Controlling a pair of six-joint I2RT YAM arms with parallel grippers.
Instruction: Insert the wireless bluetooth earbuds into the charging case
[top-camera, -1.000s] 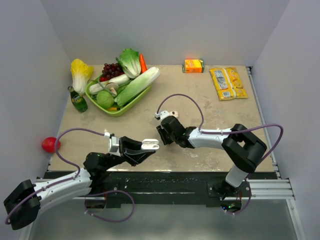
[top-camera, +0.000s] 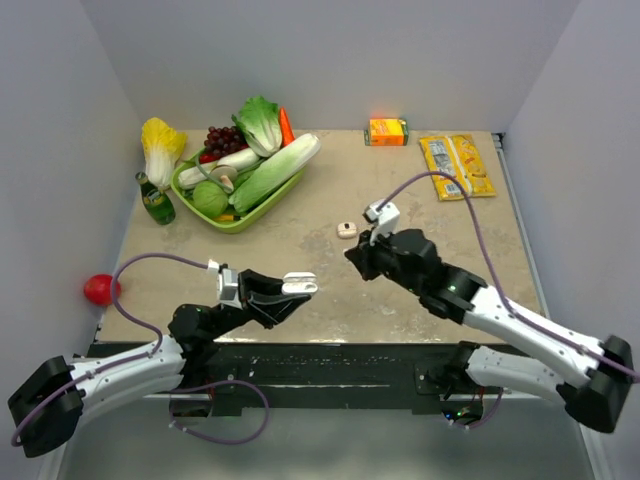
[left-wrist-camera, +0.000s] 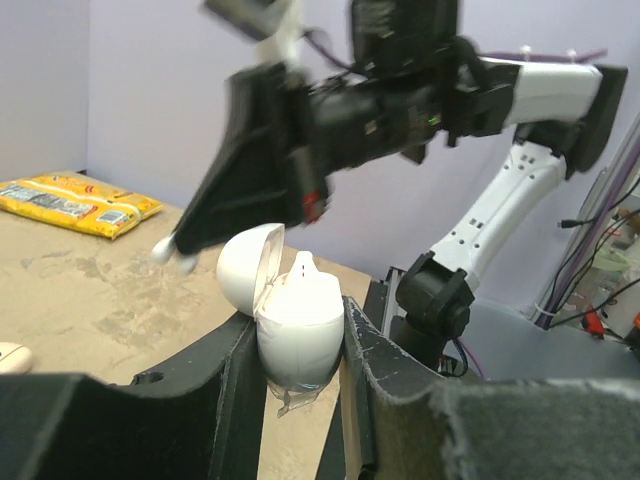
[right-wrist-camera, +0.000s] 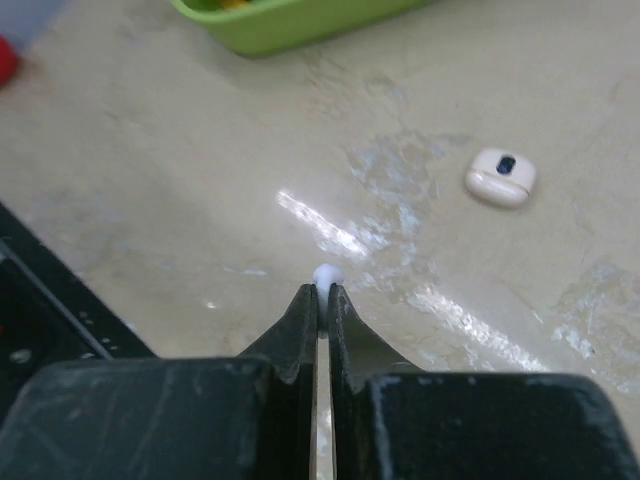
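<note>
The white charging case (left-wrist-camera: 300, 335) is clamped in my left gripper, its lid (left-wrist-camera: 248, 268) raised. From above, the open case (top-camera: 300, 283) sits at the left gripper's tips. My right gripper is shut on a small white earbud (right-wrist-camera: 327, 276), whose rounded end pokes past the fingertips; the rest is hidden between them. It hangs above the table, to the right of the case in the top view. In the left wrist view the right gripper is motion-blurred, with the white earbud (left-wrist-camera: 162, 250) at its tip.
A small white closed case (top-camera: 347, 230) rests on the table behind the right gripper. A green basket (top-camera: 240, 226) of vegetables fills the back left. A yellow bag (top-camera: 458, 168) and an orange box (top-camera: 386, 132) stand far back. Mid-table is mostly clear.
My right gripper has swung up and to the right. The left gripper and case stayed still.
</note>
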